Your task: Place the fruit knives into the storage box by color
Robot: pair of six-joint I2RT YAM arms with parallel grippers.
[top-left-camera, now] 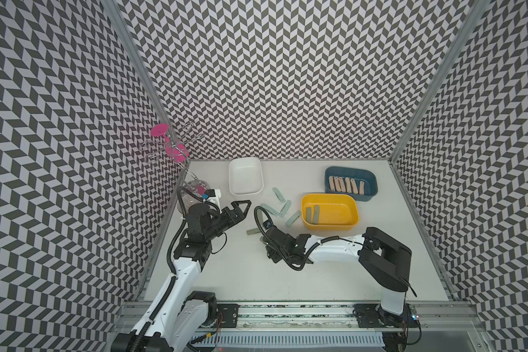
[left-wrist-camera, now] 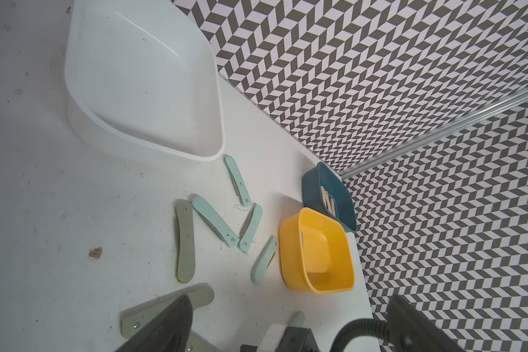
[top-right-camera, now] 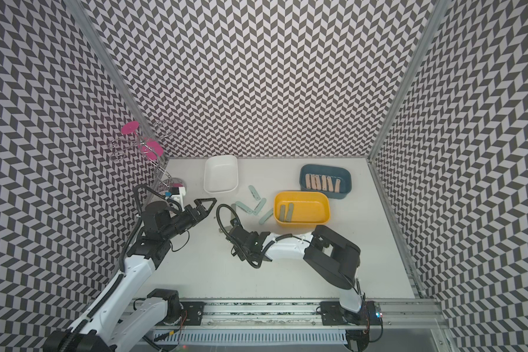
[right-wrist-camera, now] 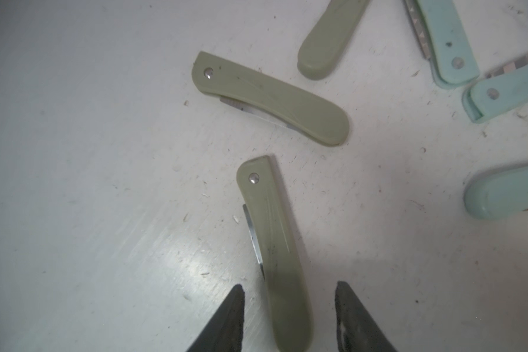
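Several mint knives (top-left-camera: 278, 194) lie loose at the centre, with several olive knives (right-wrist-camera: 284, 252) nearby. The yellow box (top-left-camera: 329, 211) holds two olive-grey knives (top-left-camera: 315, 214); the teal box (top-left-camera: 350, 183) holds several pink knives (top-left-camera: 346, 184); the white box (top-left-camera: 245, 174) looks empty. My left gripper (top-left-camera: 244, 206) is open above the table, left of the mint knives. My right gripper is open low over an olive knife, whose handle lies between its fingertips in the right wrist view.
A pink-and-metal rack (top-left-camera: 176, 149) stands at the left wall. The near middle of the table is clear; the right arm lies across the table below the yellow box.
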